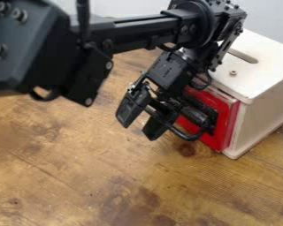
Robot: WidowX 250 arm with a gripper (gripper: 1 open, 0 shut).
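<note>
The black gripper (144,115) hangs at the centre of the camera view, angled down in front of the red panel (218,134) on the near face of a white box (256,75). Its two black fingers point down and to the left, beside the red panel. Whether they are open or shut on anything is hard to tell. The arm and wrist hide part of the panel.
The wooden floor (73,177) is clear across the left and front. The dark arm spans the top of the view from the left. A pale wall lies behind at the top.
</note>
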